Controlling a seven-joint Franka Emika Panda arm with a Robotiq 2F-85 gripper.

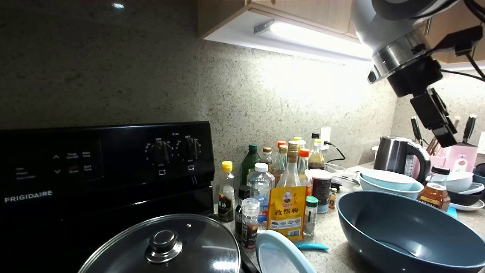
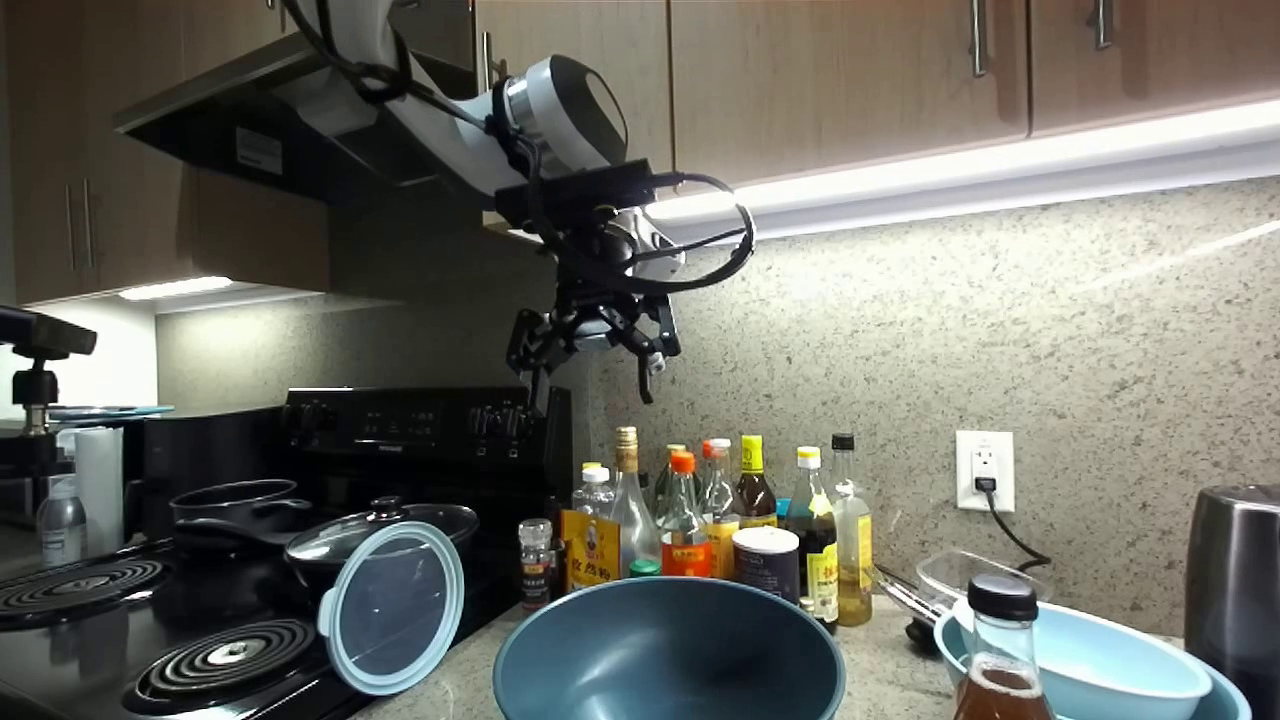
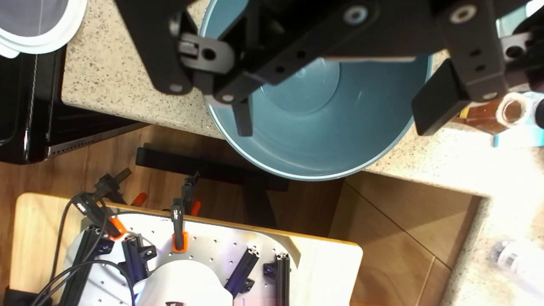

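Observation:
High above the counter hangs my gripper (image 2: 590,390), its two fingers spread wide with nothing between them. It is open. In the wrist view a large blue-grey bowl (image 3: 326,143) lies below, its far part hidden behind my gripper. The bowl (image 1: 377,243) looks empty and stands on the counter at the right in exterior view 1, well clear of the fingers. In exterior view 2 it fills the lower middle (image 2: 672,600).
Several bottles and a yellow spice packet (image 1: 286,211) crowd the counter by the wall. Left of the bowl, a light-blue-rimmed lid (image 2: 396,606) leans near the stove. On the right stand a sauce bottle (image 1: 435,191), light-blue bowls (image 1: 391,184) and a kettle (image 1: 393,154).

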